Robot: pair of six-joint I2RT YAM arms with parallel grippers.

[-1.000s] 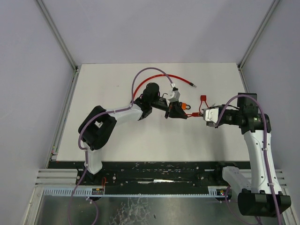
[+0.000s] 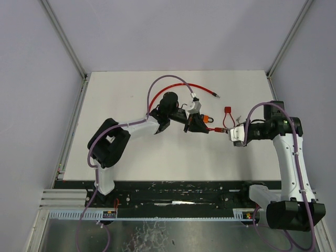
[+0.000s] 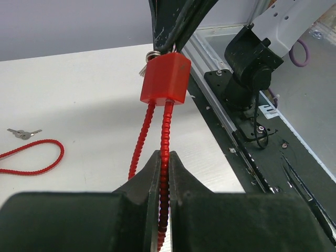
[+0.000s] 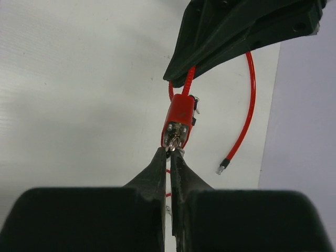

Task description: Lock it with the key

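A red padlock (image 3: 165,79) with a red cord shackle hangs between the grippers. My left gripper is shut on the red cord (image 3: 165,136). My right gripper is at the padlock's metal keyhole end (image 4: 176,131), where a small key ring shows; how far its fingers are closed there is hard to tell. In the top view the padlock (image 2: 219,129) lies horizontally between both tips.
On the white board lie a second red-corded lock (image 2: 227,110) with loose keys (image 3: 23,134), a long red cable (image 2: 197,86) and an orange-black item (image 2: 206,119). The front board is clear.
My right arm has shifted its elbow and wrist slightly, its tip moving a little down and toward the front. The left arm is still.
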